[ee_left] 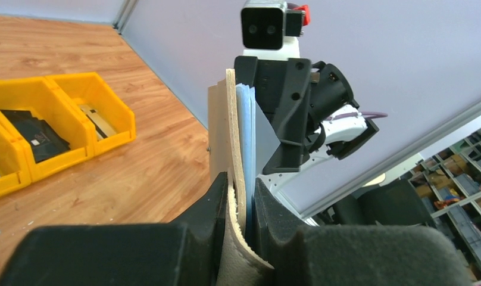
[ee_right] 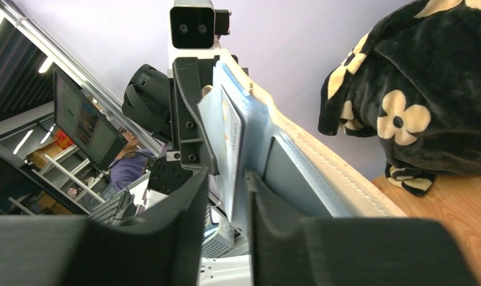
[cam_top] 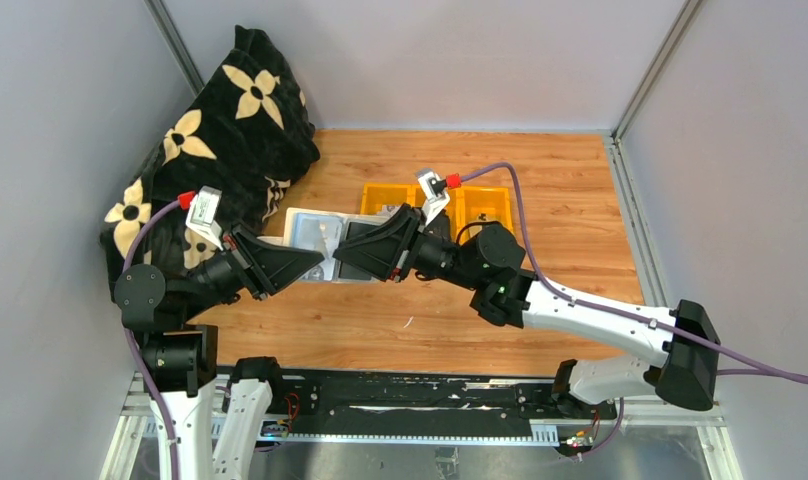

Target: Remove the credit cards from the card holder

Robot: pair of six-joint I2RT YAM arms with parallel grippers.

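Observation:
The open card holder point(cam_top: 310, 228), beige with pale blue sleeves, is held up between both arms. My left gripper is shut on it, gripping across the beige cover and blue sleeves. A white card point(ee_right: 232, 149) stands against the blue sleeves in the right wrist view. My right gripper is at that card and sleeve, its blurred fingertips apparently part open around their lower edge; whether they touch cannot be told. From above, the right fingertips sit over the middle of the holder.
Yellow bins point(ee_left: 110, 136) holding dark and light flat items stand behind on the wooden table point(cam_top: 560, 290). A black flowered cushion point(cam_top: 220, 130) lies at the back left. The table front is clear.

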